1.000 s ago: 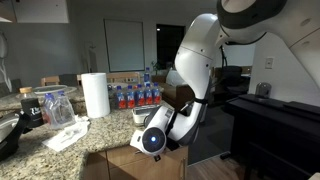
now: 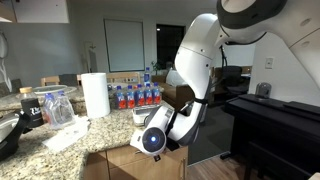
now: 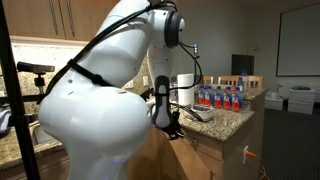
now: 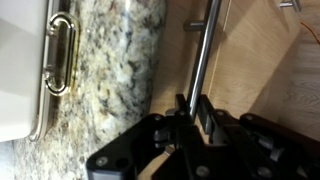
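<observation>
A metal bar handle [image 4: 208, 50] runs along the wooden drawer front [image 4: 178, 60] below the counter. In the wrist view its near end lies between the fingertips of my gripper, which is shut on it. From the side, the gripper [image 2: 155, 155] is at the cabinet front just under the counter edge, and the arm hides most of it. The second exterior view shows the gripper [image 3: 174, 131] low against the cabinet, its fingers too small to make out.
On the granite counter [image 2: 70, 158] stand a paper towel roll [image 2: 96, 95], several blue-labelled bottles [image 2: 138, 97], a dark bottle [image 2: 28, 105], a clear pitcher [image 2: 60, 110] and a dark pan [image 2: 10, 140]. A white container with a wire clasp [image 4: 68, 55] sits near the counter edge.
</observation>
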